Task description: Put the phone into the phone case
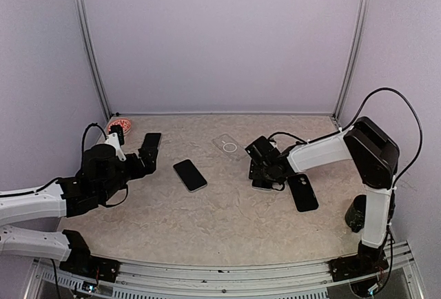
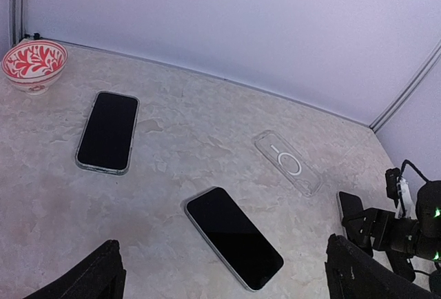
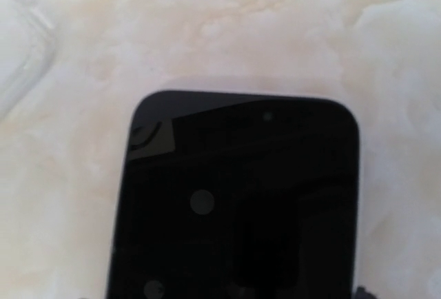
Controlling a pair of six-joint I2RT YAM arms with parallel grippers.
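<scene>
A clear phone case with a white ring point(image 1: 229, 143) point(image 2: 286, 162) lies at the back middle of the table. My right gripper point(image 1: 257, 173) is low over a black phone point(image 3: 234, 196) just right of the case; its fingers are hidden, so whether it is open or shut cannot be made out. A second phone point(image 1: 189, 175) point(image 2: 233, 238) lies in the middle, another point(image 1: 152, 140) point(image 2: 107, 131) at the back left, and a dark one point(image 1: 302, 192) at the right. My left gripper point(image 1: 146, 161) hangs at the left, open, with nothing between its fingers.
A red-patterned bowl point(image 1: 119, 124) point(image 2: 34, 65) sits at the back left corner. A dark cylindrical object point(image 1: 355, 212) stands at the right edge. The front middle of the table point(image 1: 220, 223) is clear.
</scene>
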